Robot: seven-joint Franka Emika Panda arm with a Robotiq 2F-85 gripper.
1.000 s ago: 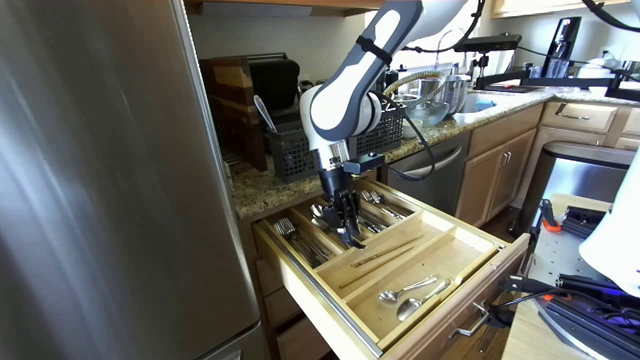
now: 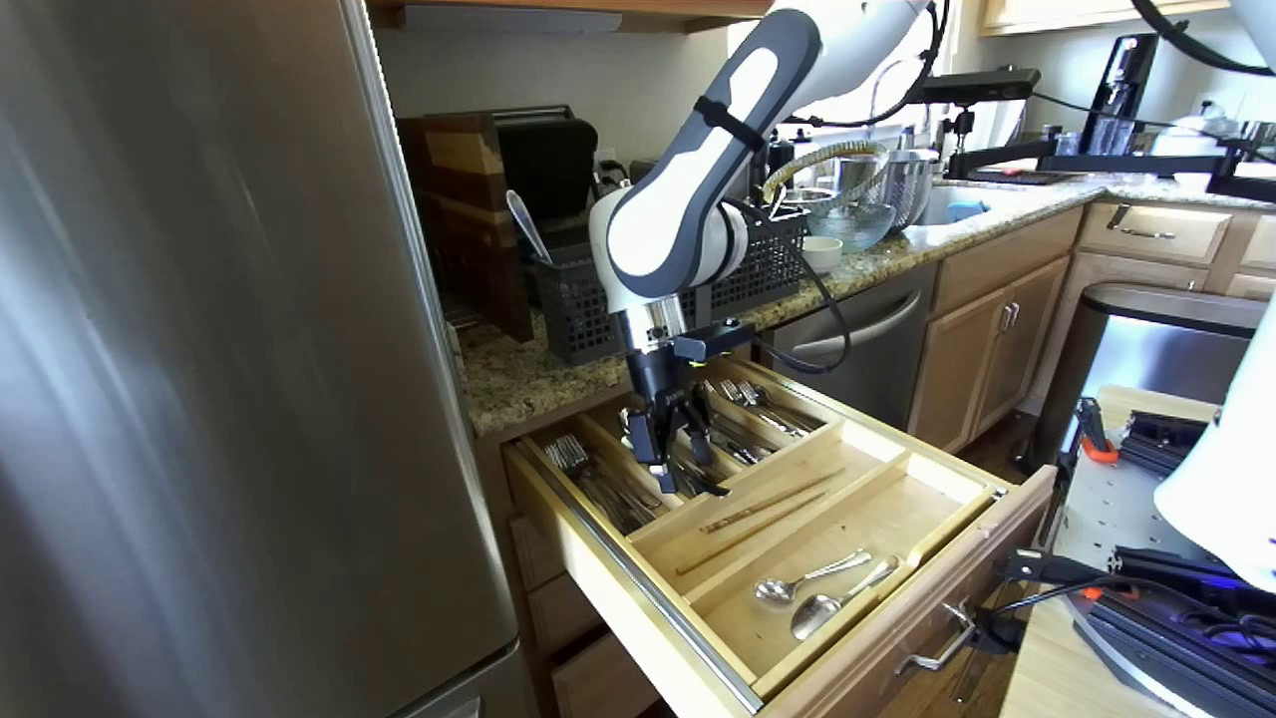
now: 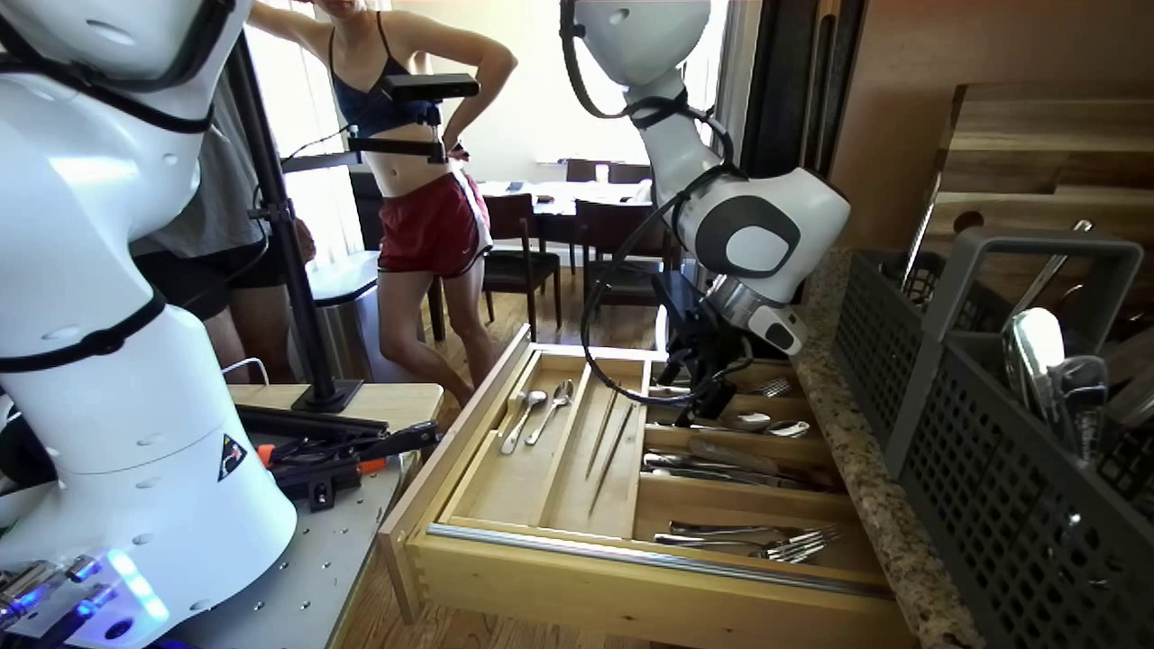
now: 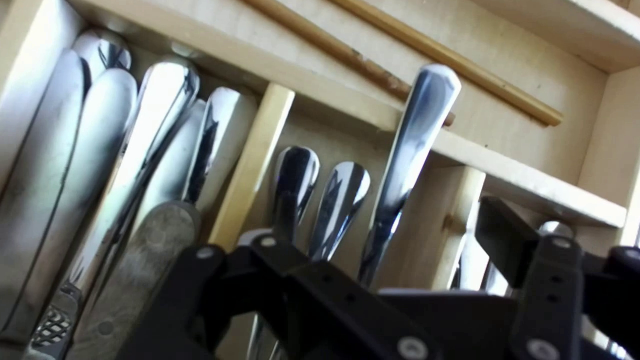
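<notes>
My gripper (image 2: 684,465) is down among the cutlery compartments at the rear of the drawer, its fingers apart. In the wrist view a shiny handle (image 4: 411,144) slants up through the space between the spread fingers, its end overlapping the crosswise divider. Its other end is hidden beneath the gripper, and neither finger visibly presses on it. Two more handles (image 4: 340,201) lie lower in the same compartment, near the left finger. Two spoons (image 2: 816,612) lie in the front compartment of the drawer (image 2: 837,668), with two chopsticks (image 2: 766,509) in the middle one.
Forks (image 3: 795,544) and knives (image 4: 90,138) fill compartments on either side of the gripper, with wooden dividers (image 4: 252,168) close by. A grey dish rack (image 3: 974,422) stands on the counter behind. Much of the front compartment is bare.
The gripper's fingers have spread apart, and the arm has shifted slightly left in exterior view 1. The spoons in the front compartment and the chopsticks have not moved.
</notes>
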